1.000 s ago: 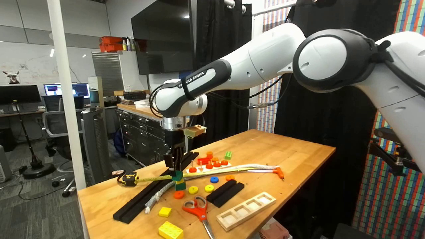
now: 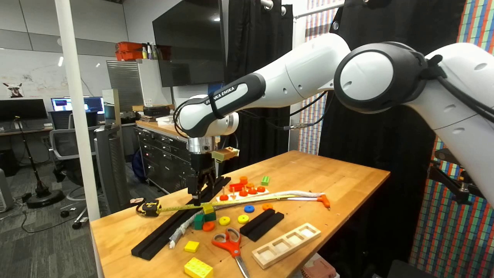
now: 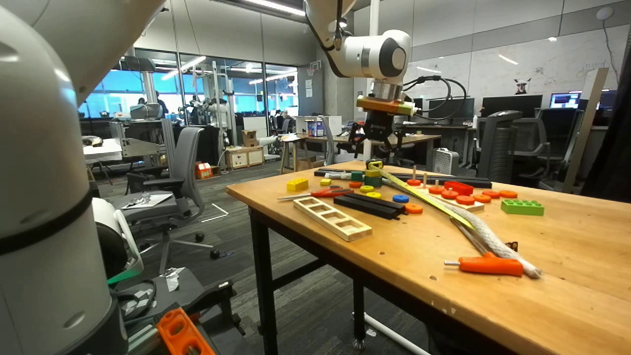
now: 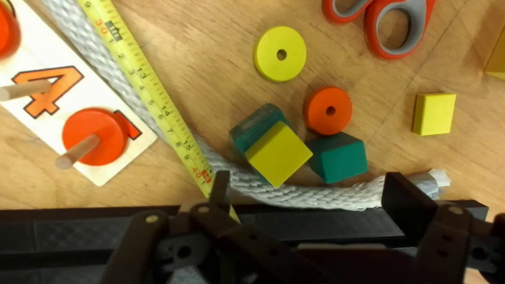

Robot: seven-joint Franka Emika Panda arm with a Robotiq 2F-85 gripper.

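My gripper [image 2: 197,200] hangs above the table near a small block stack, its fingers [image 4: 402,203] wide apart with nothing held. A yellow block [image 4: 279,154] rests on a green block [image 4: 258,124], turned a little against it. Close beside this pair, a second green block [image 4: 338,158] lies tilted-looking next to an orange disc [image 4: 330,110]. In the wrist view the blocks appear ahead of the fingers, not between them.
A grey rope [image 4: 322,196] and a yellow measuring tape [image 4: 156,94] run close by the blocks. Around them are black rails [image 2: 162,231], scissors [image 2: 227,243], a pegboard with red discs [image 4: 118,161] and a wooden tray [image 2: 287,244]. The table's far right is clear.
The green block that was at my fingertips above the yellow one is now down beside the stack. My fingers are clear of it, and the gripper has shifted slightly left.
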